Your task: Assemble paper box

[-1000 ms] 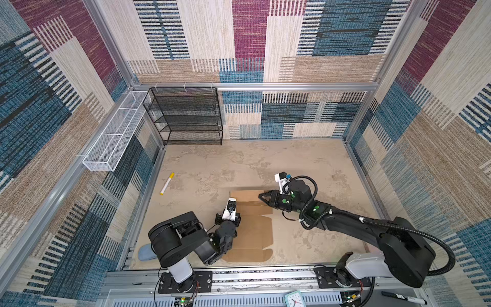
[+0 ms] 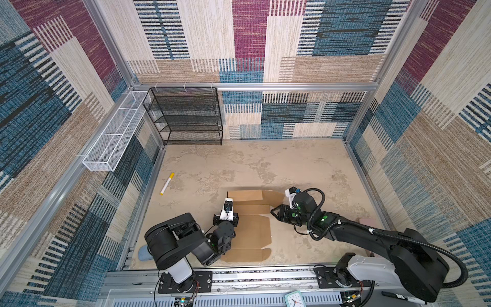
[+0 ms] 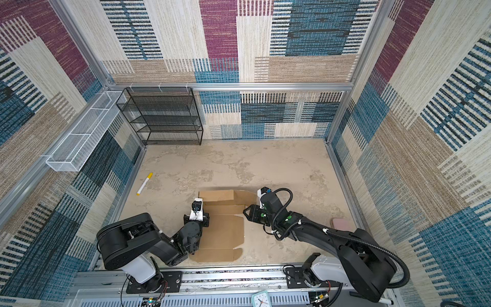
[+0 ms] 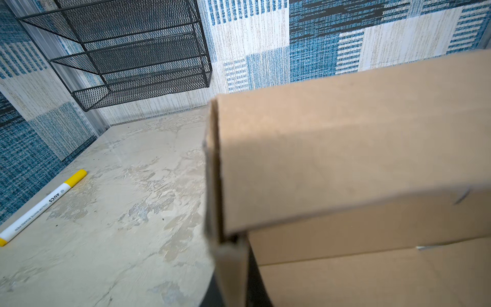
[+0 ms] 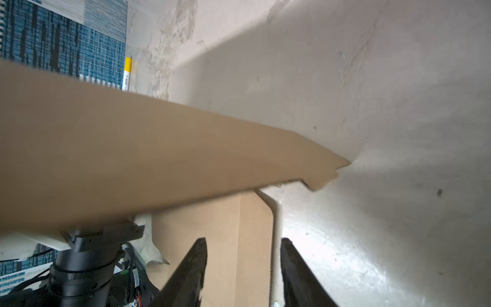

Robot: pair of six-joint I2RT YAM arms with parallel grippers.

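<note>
The brown cardboard box lies partly folded on the table, its back wall standing up and its front panels flat. At the back wall's left end, my left gripper is shut on the thin cardboard edge; in the left wrist view a narrow flap runs down between its dark fingers. My right gripper is open, its fingers apart with no cardboard gripped. It stands just right of the box, in front of the right-hand flap, which sticks out past the base. That flap spans the right wrist view above the fingers.
A yellow-and-white marker lies at the left. A black wire shelf stands at the back left, and a white wire basket hangs on the left wall. The table behind the box is clear.
My right gripper has moved off the box's back wall, rightward and toward the front; the right-hand flap now shows sticking out. The left gripper has barely shifted left.
</note>
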